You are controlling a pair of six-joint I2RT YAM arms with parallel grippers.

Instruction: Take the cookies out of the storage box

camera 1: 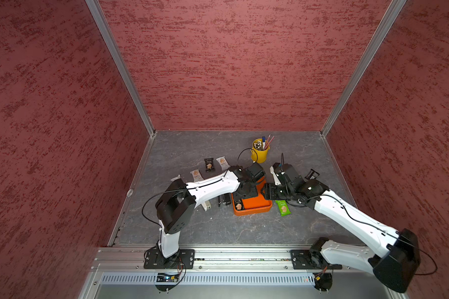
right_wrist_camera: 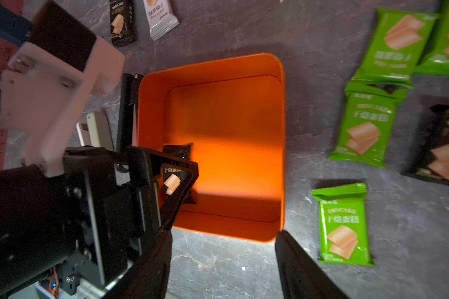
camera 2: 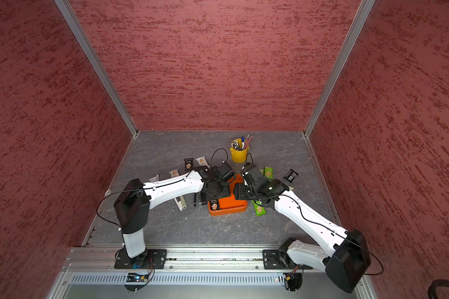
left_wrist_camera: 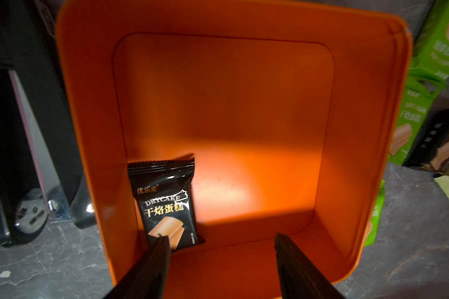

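An orange storage box (left_wrist_camera: 224, 89) stands on the grey table, and one black-wrapped cookie (left_wrist_camera: 167, 204) lies in its lower left corner. My left gripper hangs over the box's near part, open, with a gap between its fingers; one finger overlaps the lower end of the cookie in the left wrist view. In the right wrist view the left gripper's fingers (right_wrist_camera: 182, 189) partly cover that cookie. My right gripper is open too, empty, above the box's right side. Several green cookie packs (right_wrist_camera: 364, 119) and a black one (right_wrist_camera: 444, 149) lie right of the box.
Left of the box lie a black stapler (left_wrist_camera: 59, 124) and a pale tool (camera 2: 180, 201). Further back are a black pack (camera 1: 209, 165) and a white one (camera 1: 223, 163). A yellow pen bucket (camera 1: 258, 154) stands behind the box. The table in front is clear.
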